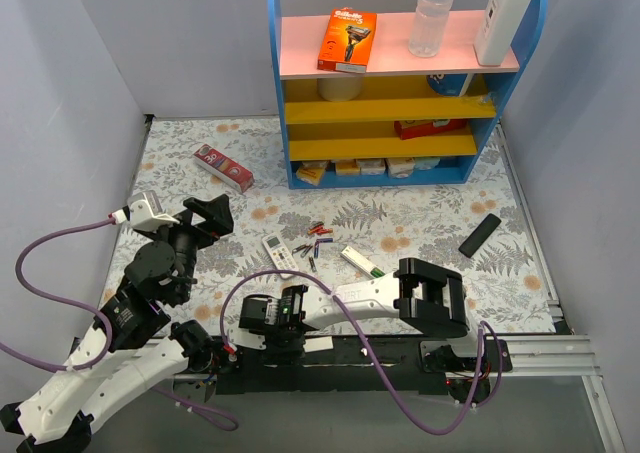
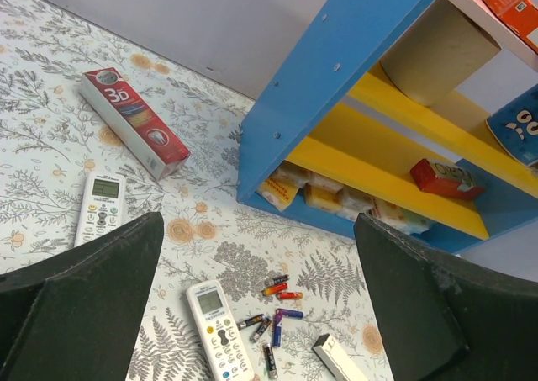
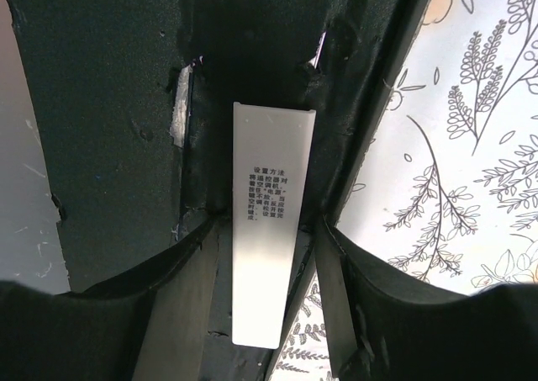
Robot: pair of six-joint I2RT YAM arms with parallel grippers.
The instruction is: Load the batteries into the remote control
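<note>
A long white cover (image 3: 267,255) printed with Chinese text lies on the black front ledge in the right wrist view. My right gripper is open, one finger on each side of the cover, with dark gaps between. From above, the right gripper (image 1: 284,345) hides part of that cover (image 1: 318,344). My left gripper is open over the table's left part, nothing between its fingers. Beyond it, the left wrist view shows a white remote (image 2: 101,209), a second remote (image 2: 220,330), and several small batteries (image 2: 275,288) to its right.
A red 3D box (image 2: 134,120) lies at the back left. The blue shelf (image 1: 283,103) fills the back. A white bar with a green end (image 1: 358,261) and a black slab (image 1: 480,235) lie on the right half, which is otherwise mostly clear.
</note>
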